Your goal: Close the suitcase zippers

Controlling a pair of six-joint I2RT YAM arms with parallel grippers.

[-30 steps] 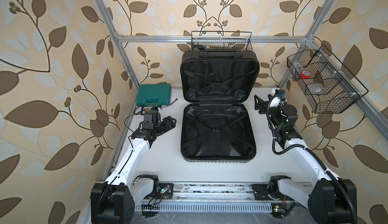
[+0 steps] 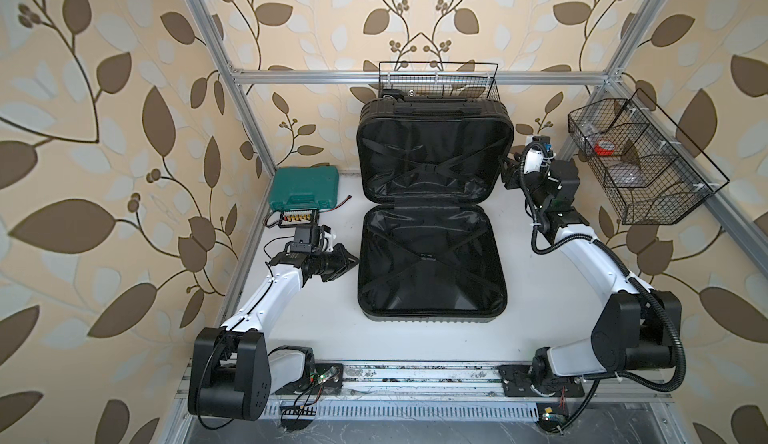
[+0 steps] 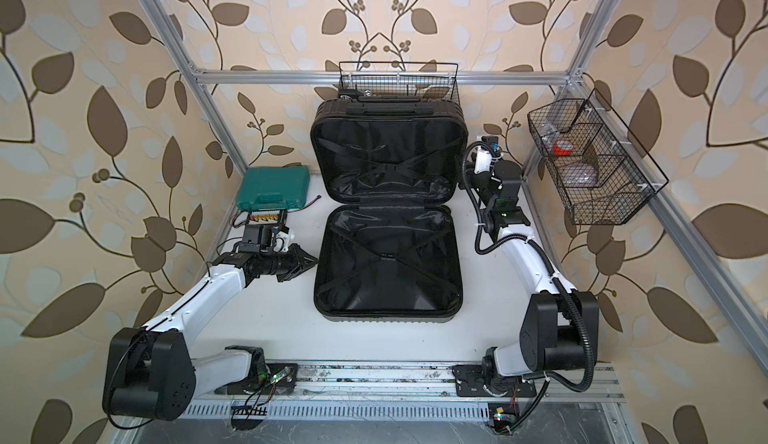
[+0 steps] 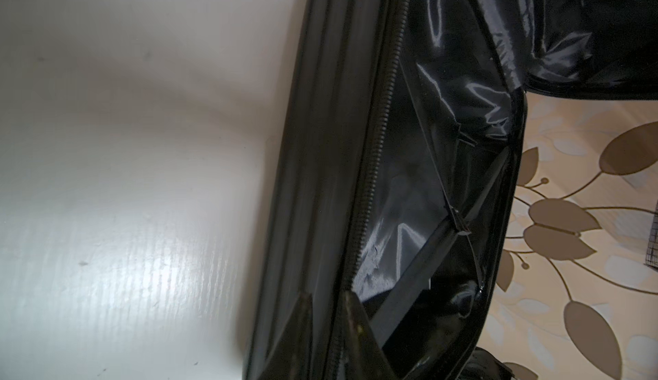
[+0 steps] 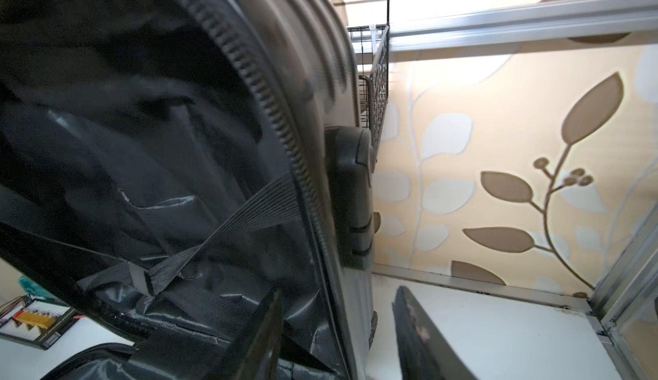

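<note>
A black suitcase lies wide apart on the white table, its lower half [image 2: 428, 260] flat and its lid [image 2: 436, 151] standing up at the back. Its zipper teeth [image 4: 384, 119] run along the rim in the left wrist view. My left gripper is part open at the lower half's left side, with fingers over the rim; whether they touch it I cannot tell. At the lid's right edge, my right gripper is open, one fingertip before the lining and the other past the outer shell. No zipper pull can be made out.
A green case [image 2: 304, 187] and a small box of bits [image 2: 298, 217] lie at the back left. Wire baskets hang at the back [image 2: 438, 83] and on the right [image 2: 648, 159]. Bare table [image 2: 400, 340] shows in front of the suitcase.
My left gripper has moved right to the suitcase's side, and its fingers have narrowed. The right arm has moved back, bringing its gripper to the lid's right edge. The suitcase stays put.
</note>
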